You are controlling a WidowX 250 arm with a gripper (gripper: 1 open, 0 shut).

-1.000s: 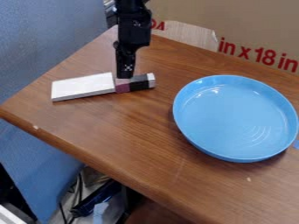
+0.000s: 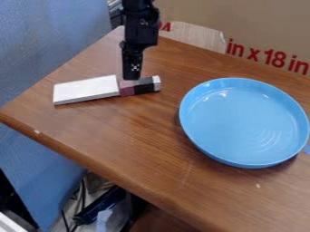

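Observation:
My black gripper (image 2: 132, 72) points straight down at the upper left of the table, with its fingertips just above or at a long, flat item with a white section (image 2: 85, 89) and a pink and dark end (image 2: 143, 87). Whether the fingers are open or shut, or touch the item, I cannot tell. A light blue plate (image 2: 242, 122) lies to the right of them.
The wooden table (image 2: 140, 159) is bare in front and behind the plate. Its left edge drops off beside a blue panel (image 2: 36, 45). A cardboard surface (image 2: 242, 23) with red lettering stands at the back.

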